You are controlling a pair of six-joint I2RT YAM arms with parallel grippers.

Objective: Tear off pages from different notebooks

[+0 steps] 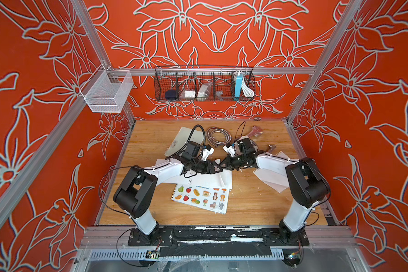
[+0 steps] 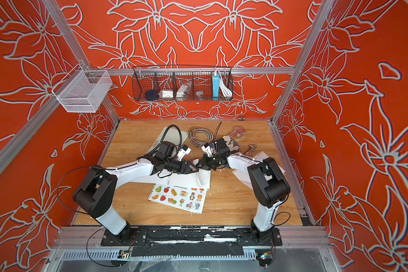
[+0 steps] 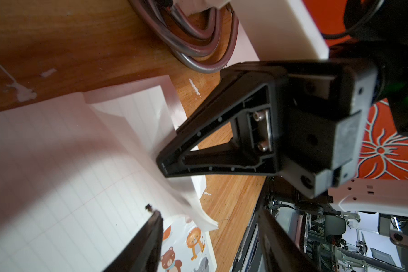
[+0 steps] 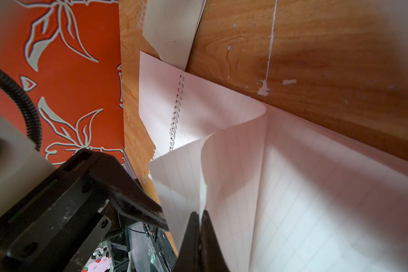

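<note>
A lined spiral notebook (image 4: 331,213) lies mid-table with one page (image 3: 136,117) lifted and curled near its right side, partly over the coil. In the left wrist view my left gripper is open above that page's lower edge. My right gripper is shut at the curled sheet; whether paper is between its tips is hard to tell. Both grippers meet closely at the page in the top views. A picture notebook (image 1: 199,197) with fruit and animals lies underneath, toward the front.
A beige notebook (image 1: 183,136), coiled hose (image 1: 218,137) and white sheets (image 1: 271,179) lie around the work area. A wire basket (image 1: 204,83) hangs on the back wall. The table's front strip is bare.
</note>
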